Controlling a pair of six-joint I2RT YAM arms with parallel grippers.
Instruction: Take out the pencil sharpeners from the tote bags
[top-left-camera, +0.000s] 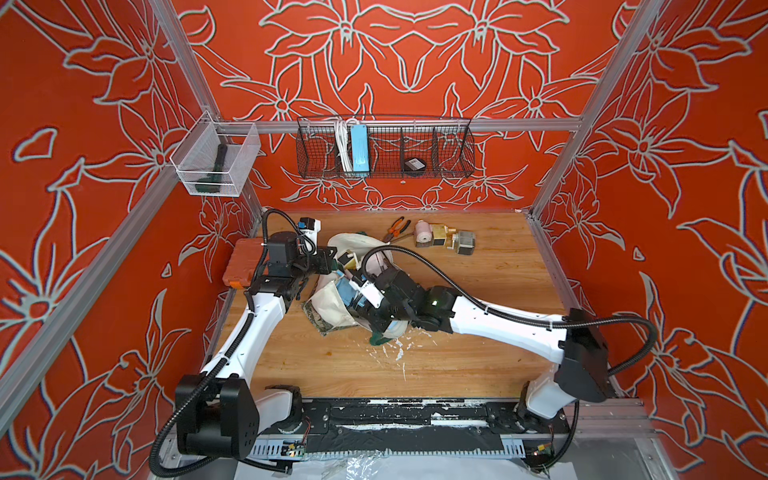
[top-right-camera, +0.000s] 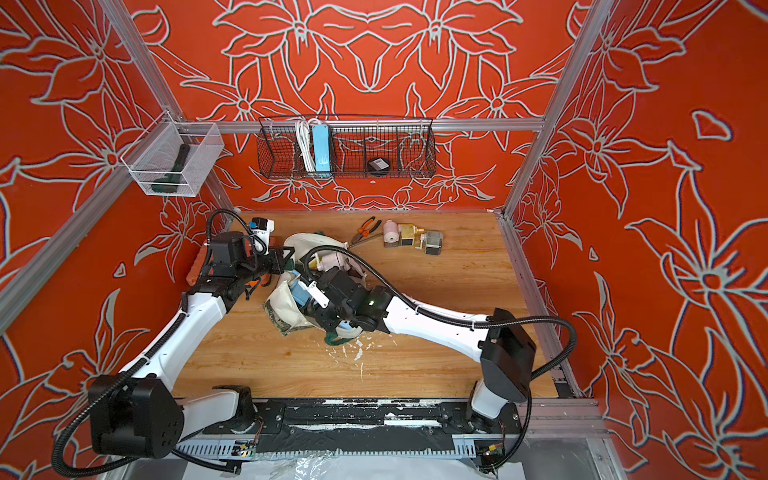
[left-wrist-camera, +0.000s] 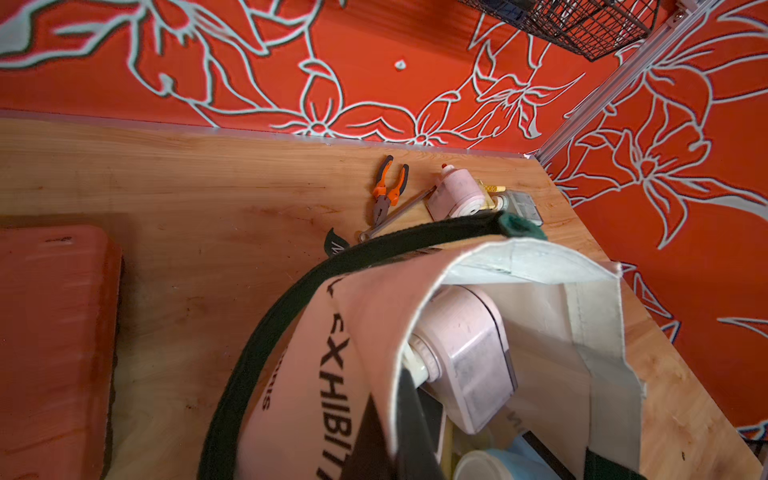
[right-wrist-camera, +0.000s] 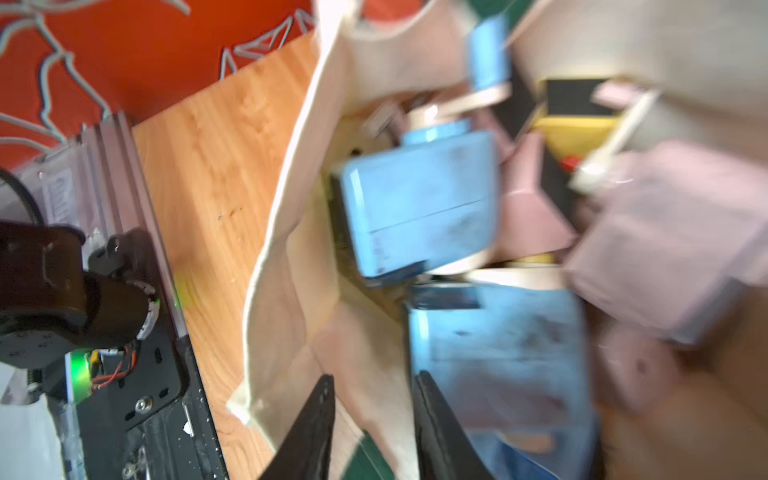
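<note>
A cream tote bag with dark green straps lies mid-table, holding blue, pink and yellow-black items, several box-like, including a blue one and a pink one. My left gripper is at the bag's left rim; in the left wrist view the rim runs by it, and whether fabric is between its fingers is unclear. My right gripper is over the bag's interior, part open, with no object visible between its fingers. The right wrist view is blurred, and I cannot tell which items are sharpeners.
An orange case sits at the left. Pliers, a pink bottle and small boxes stand at the back. A wire basket and clear bin hang above. The table's right side is fairly clear.
</note>
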